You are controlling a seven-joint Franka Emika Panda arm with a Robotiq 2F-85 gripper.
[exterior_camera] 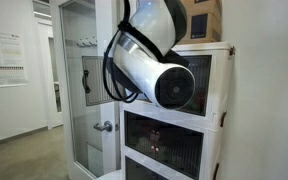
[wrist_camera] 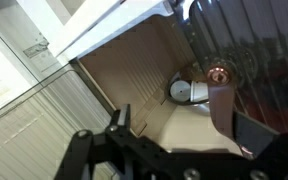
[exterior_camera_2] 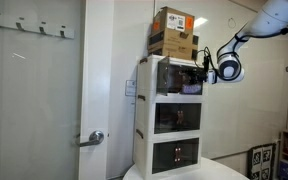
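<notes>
A white cabinet (exterior_camera_2: 144,110) with dark see-through doors stands in stacked sections. My arm reaches its top section from the right in exterior view 2, where the gripper (exterior_camera_2: 206,74) is close to the dark upper door (exterior_camera_2: 179,77). In the wrist view, my gripper has dark fingers apart at the bottom, with the pale shelf visible between them. A brown strap-like handle (wrist_camera: 221,105) hangs by the right finger; contact is unclear. Beyond it, a white round object (wrist_camera: 181,90) is inside the section. The arm hides the gripper in exterior view 1.
Cardboard boxes (exterior_camera_2: 174,33) are stacked on the cabinet top. A ribbed panel (wrist_camera: 46,125) lies along the left of the wrist view. The lower cabinet doors (exterior_camera_2: 177,118) look shut. A room door with a metal handle (exterior_camera_2: 92,138) stands to the left.
</notes>
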